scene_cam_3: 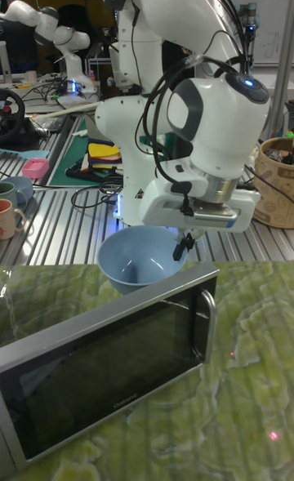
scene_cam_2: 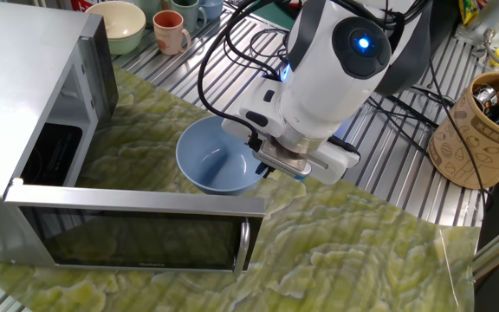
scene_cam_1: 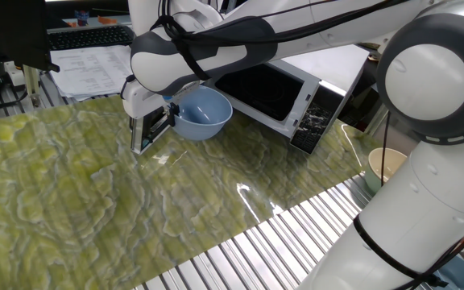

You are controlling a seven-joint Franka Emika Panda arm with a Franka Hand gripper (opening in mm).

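Observation:
A light blue bowl (scene_cam_1: pixel 203 114) stands upright beside the open microwave (scene_cam_2: pixel 24 95), and it looks empty. Its base is hidden by the microwave door (scene_cam_3: pixel 113 367) in the third view. The gripper (scene_cam_3: pixel 184 247) points down at the bowl's rim, on the side away from the microwave. In the second view the dark fingertips (scene_cam_2: pixel 264 170) show just at that rim. Whether they pinch the rim or only stand beside it cannot be made out. The arm leaves the gripper's fingers in plain sight at the bowl's rim in the first view.
The door stands wide open, close beside the bowl and below the hand. Green marbled matting (scene_cam_1: pixel 63 193) lies bare over a wide area. A cream bowl (scene_cam_2: pixel 119 24), an orange mug (scene_cam_2: pixel 171 33) and a tan utensil holder (scene_cam_2: pixel 462 143) stand around the edges.

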